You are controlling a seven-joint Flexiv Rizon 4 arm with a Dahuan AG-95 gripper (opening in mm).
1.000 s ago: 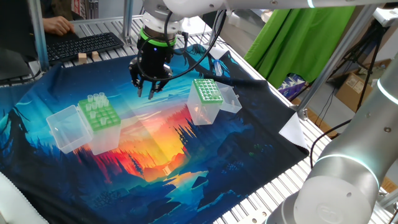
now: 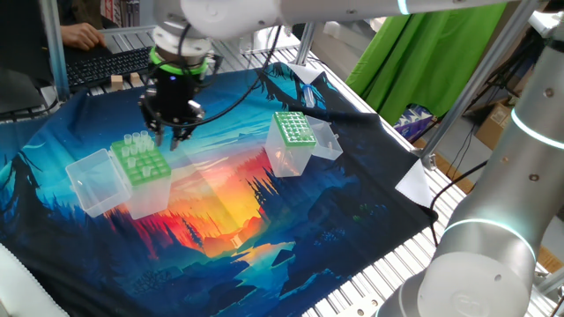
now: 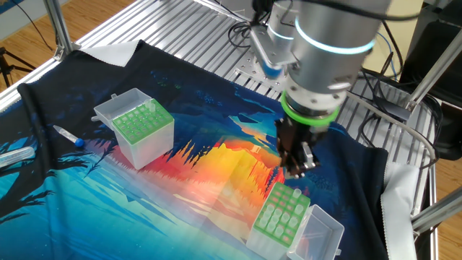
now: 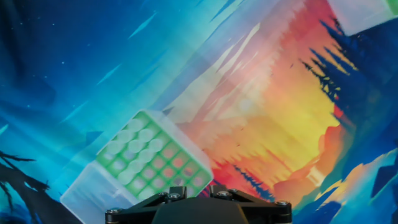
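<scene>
My gripper (image 2: 166,141) hangs over the cloth, just beyond and above a frosted box with a green grid top (image 2: 156,171). Several clear tubes (image 2: 139,141) stand in part of that grid, and other holes are empty. In the wrist view the same grid (image 4: 152,155) lies ahead of the fingertips, its tubes toward the upper left. The two fingers stand apart with nothing seen between them. A second green-topped box (image 3: 144,126) stands across the cloth; one tube (image 3: 150,105) appears to rise from its corner.
Clear open lids (image 2: 95,180) adjoin both boxes. A blue-capped pen (image 3: 70,136) lies on the printed cloth (image 2: 220,220). Bare cloth separates the boxes. A keyboard (image 2: 110,66) and a person's hand (image 2: 81,36) are at the back.
My gripper has moved left in exterior view 1, from between the two boxes to near the box with several tubes. Both boxes have stayed put.
</scene>
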